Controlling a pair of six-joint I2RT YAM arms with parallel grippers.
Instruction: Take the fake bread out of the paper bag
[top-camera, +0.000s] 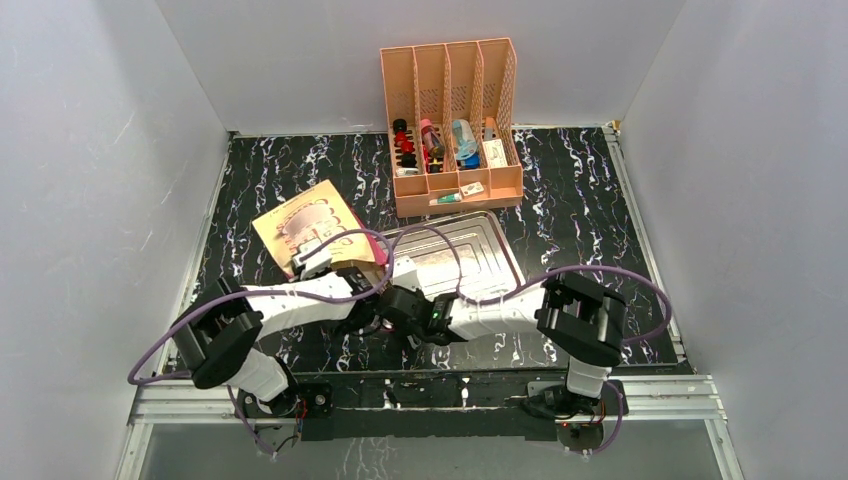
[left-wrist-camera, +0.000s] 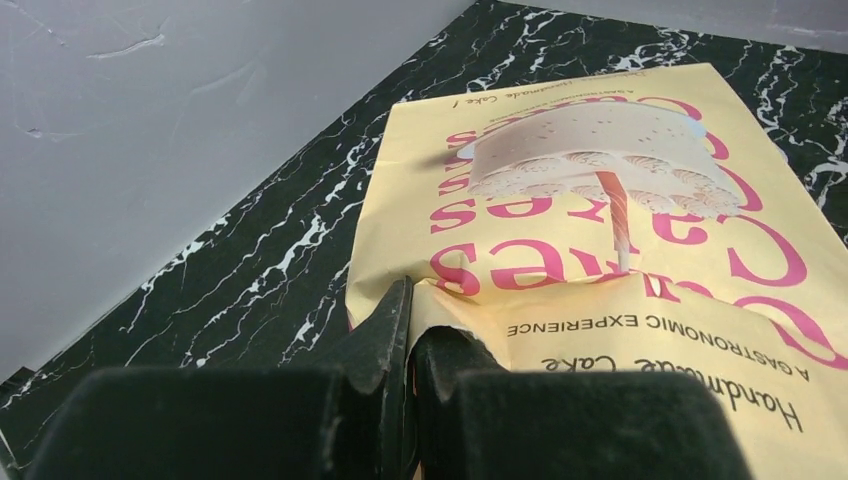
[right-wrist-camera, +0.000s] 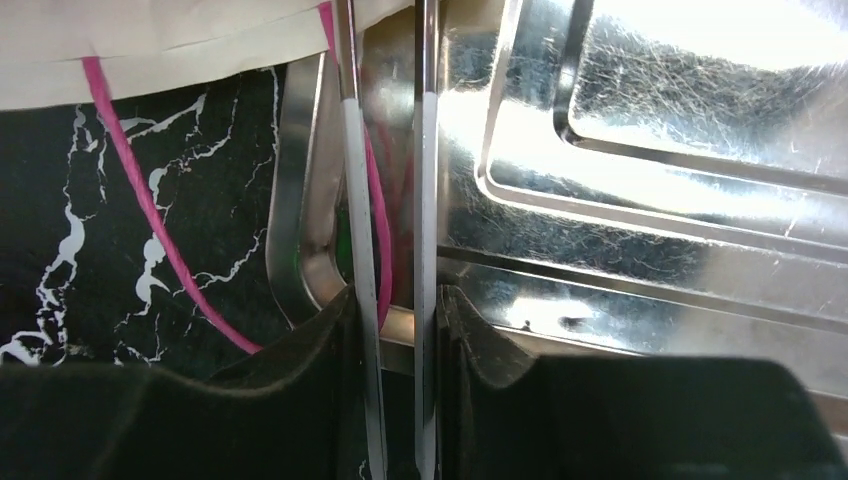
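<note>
The yellow paper bag (top-camera: 312, 217) with pink lettering lies at the left of the table. In the left wrist view, my left gripper is shut on a fold of the paper bag (left-wrist-camera: 590, 230) at its near left edge, the paper wrinkled there. My right gripper is shut on long metal tongs (right-wrist-camera: 427, 180) with grey handles. Their far ends reach up out of the right wrist view beside the bag's pale edge (right-wrist-camera: 180, 50). Pink cord handles (right-wrist-camera: 150, 205) hang from that edge, one strand running by the tongs. No bread shows in any view.
A shiny metal tray (top-camera: 480, 240) lies right of the bag, under the right arm. At the back, an orange divided rack (top-camera: 450, 190) holds several small bottles. Both arms come close together at the front middle. Marbled table (top-camera: 575, 200) is clear on the right.
</note>
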